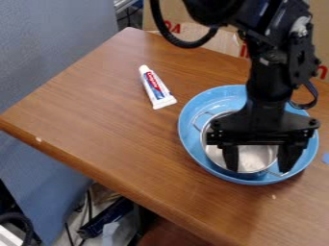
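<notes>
My black gripper (257, 154) is low over a steel bowl (244, 168) inside a blue plate (198, 120) on the right of the table. Its two fingers are spread and reach down into or over the bowl; whether anything is between them is unclear. A white toothpaste tube (157, 88) lies left of the plate.
The wooden table (103, 125) is clear on the left, with its edge running along the lower left. A cardboard box (193, 46) stands behind the table. Cables and dark items lie below at the lower left.
</notes>
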